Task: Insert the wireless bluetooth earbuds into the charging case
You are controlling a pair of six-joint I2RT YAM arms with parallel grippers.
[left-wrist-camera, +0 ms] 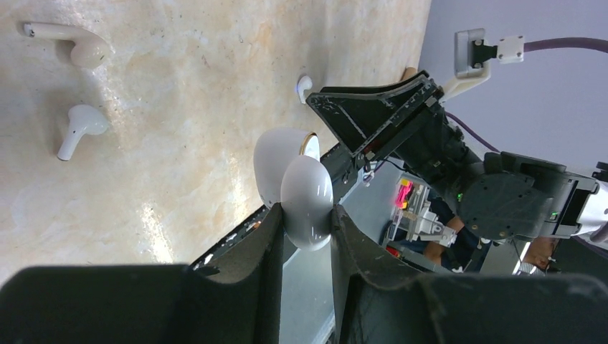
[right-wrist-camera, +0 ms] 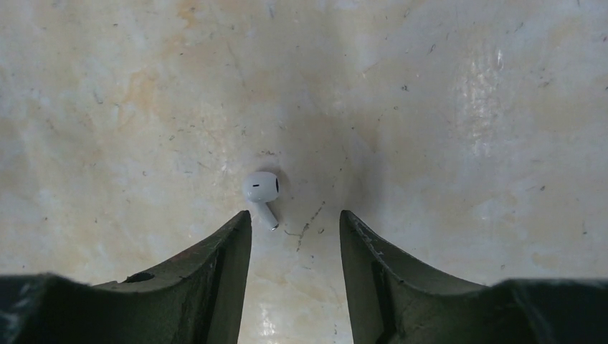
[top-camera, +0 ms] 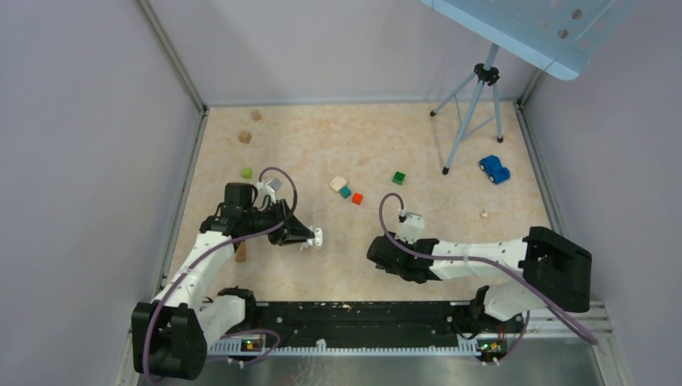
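Observation:
The white charging case [left-wrist-camera: 275, 163] is pinched in my left gripper, whose fingers close on its rounded white part; in the top view the case [top-camera: 318, 237] is at that gripper's tip. Its two parts look swung apart, with a gold edge showing; the inside is hidden from here. A white earbud [right-wrist-camera: 261, 187] lies on the table by the left fingertip of my right gripper, which is open and empty above the table. In the left wrist view, two more white earbuds, one upper [left-wrist-camera: 77, 44] and one lower [left-wrist-camera: 84, 123], lie at the left.
Small coloured blocks, among them a red one [top-camera: 357, 199] and a green one [top-camera: 399, 178], are scattered behind the grippers. A blue toy car [top-camera: 494, 169] and a tripod [top-camera: 474, 112] stand at the back right. Bare table separates the two grippers.

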